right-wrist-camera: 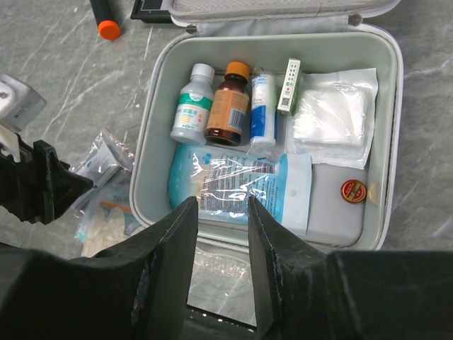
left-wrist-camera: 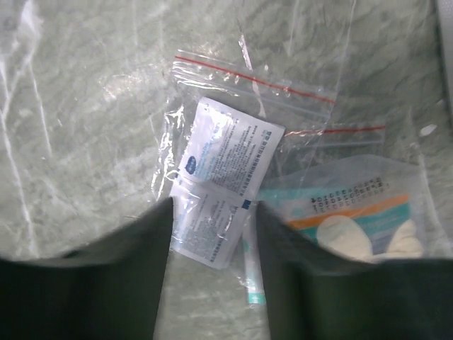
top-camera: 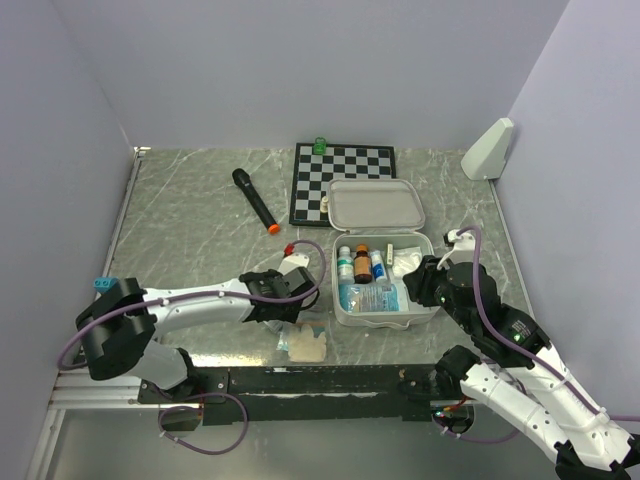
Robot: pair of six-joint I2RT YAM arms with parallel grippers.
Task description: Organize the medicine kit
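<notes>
An open medicine kit holds bottles, a tube, a small box, a gauze pack and a blue-labelled pack. Left of it on the table lie clear zip bags, one with white sachets, another with cream-coloured contents. My left gripper is over the sachet bag with fingers apart; whether it touches the bag I cannot tell. My right gripper stands open above the kit's front, nothing between its fingers.
A chessboard lies behind the kit's lid, with a microphone to its left. A white object stands at the back right. The table's left part is mostly clear.
</notes>
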